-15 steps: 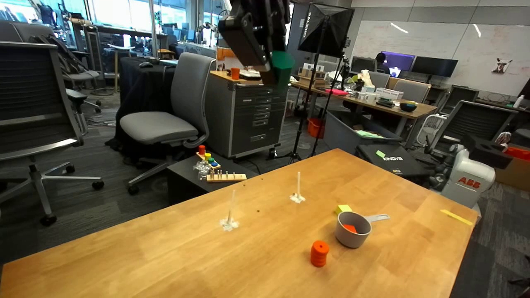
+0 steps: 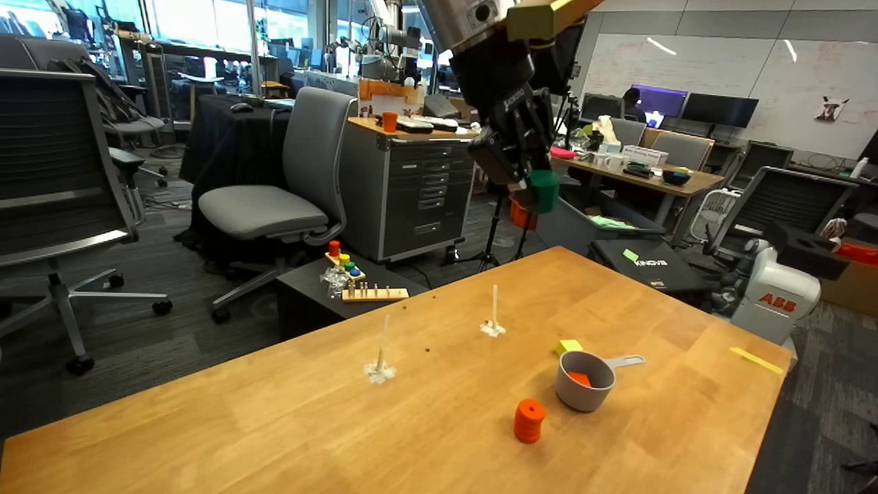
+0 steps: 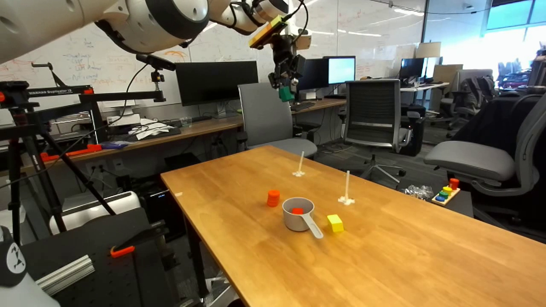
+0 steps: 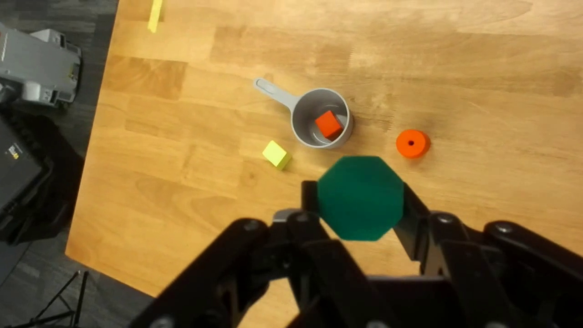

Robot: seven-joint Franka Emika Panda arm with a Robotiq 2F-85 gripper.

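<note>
High above the far part of the table, my gripper [image 2: 531,185] is shut on a green octagonal block [image 4: 360,197], whose flat face fills the space between the fingers in the wrist view. Below on the table stands a grey measuring cup [image 4: 306,126] with a handle. An orange-red cube [image 4: 329,125] lies inside that cup. Beside it on the tabletop is a yellow cube [image 4: 277,155], apart from the cup. On the cup's other side rises a ribbed orange cylinder [image 2: 529,420], with a small hole in its top.
Two thin upright pegs, the nearer peg [image 3: 347,187] and the farther peg [image 3: 300,163], are fixed to the wooden table [image 3: 435,256] on white bases. A yellow tape strip [image 2: 755,359] lies near one edge. Much of the tabletop is bare.
In exterior view 1 my gripper has moved right and lower in the picture, appearing smaller, with the green block still held. The tabletop objects have not moved.
</note>
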